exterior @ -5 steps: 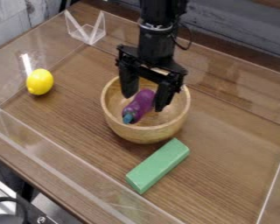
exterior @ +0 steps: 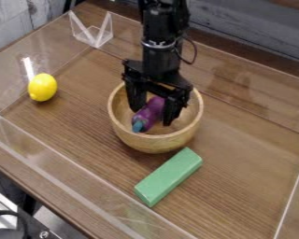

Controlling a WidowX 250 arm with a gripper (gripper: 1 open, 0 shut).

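Observation:
My black gripper (exterior: 153, 97) hangs down from the top centre with its fingers open, low over a wooden bowl (exterior: 156, 140) in the middle of the table. In the bowl lies a purple object with a teal tip (exterior: 149, 113), partly between or behind the fingers; whether they touch it I cannot tell.
A yellow lemon-like object (exterior: 42, 87) lies at the left. A green block (exterior: 168, 176) lies in front of the bowl, to the right. A clear wire-like item (exterior: 92, 28) stands at the back left. The right side of the table is clear.
My gripper has moved a little to the left over the bowl, and its fingers sit closer around the purple object. The other things have not visibly moved.

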